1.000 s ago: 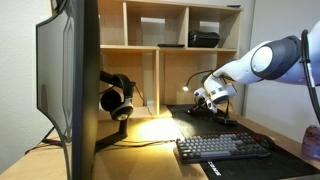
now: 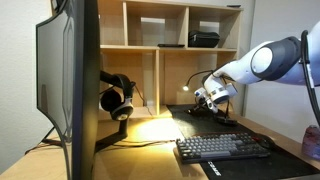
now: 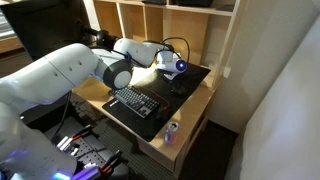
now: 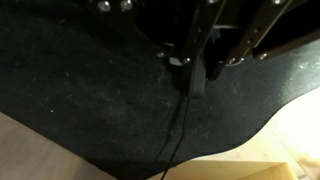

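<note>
In the wrist view, my gripper reaches in from the top edge, low over a black desk mat (image 4: 90, 90). Its fingers are shut on a small dark thing (image 4: 197, 82), hard to make out against the mat. A thin black cable (image 4: 182, 125) runs from beside the fingertips to the bottom of that view. Exterior view 1 has the white and black arm (image 2: 260, 62) stretching in from the right, with its gripper (image 2: 197, 111) down at the mat's far part. Too little detail shows there to name the held thing.
A dark keyboard (image 2: 222, 147) lies on the mat nearer the camera. Headphones (image 2: 116, 103) hang on a stand beside the monitor (image 2: 68, 85) at left. Wooden shelves (image 2: 140, 48) rise behind the desk. A can (image 3: 171, 131) stands near the desk's corner.
The arm and gripper stay in nearly the same place by the mat's far part. Keyboard, headphones and monitor have not moved.
</note>
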